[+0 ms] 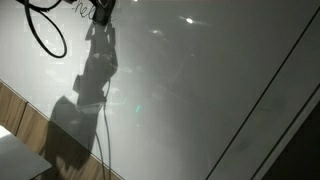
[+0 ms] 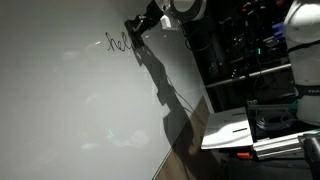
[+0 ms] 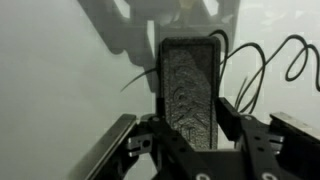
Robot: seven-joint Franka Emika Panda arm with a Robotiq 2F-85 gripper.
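A dark-edged block with a speckled grey face (image 3: pixel 190 85), looking like a board eraser, is held between the fingers of my gripper in the wrist view. Black handwriting (image 2: pixel 118 43) reading roughly "hello" is on the whiteboard (image 2: pixel 75 110); my gripper (image 2: pixel 140 24) covers its end there. Part of the same writing (image 1: pixel 84 8) shows at the top edge of exterior view 1, left of the gripper (image 1: pixel 102 12). In the wrist view, black looping strokes (image 3: pixel 265 62) run out to the right from behind the block. Whether the block touches the board cannot be told.
A dark cable (image 1: pixel 50 53) loops left of the arm. The arm's shadow (image 1: pixel 95 80) falls down the board. Bare board lies to the right in exterior view 1. A white table (image 2: pixel 228 128) stands at the lower right of exterior view 2.
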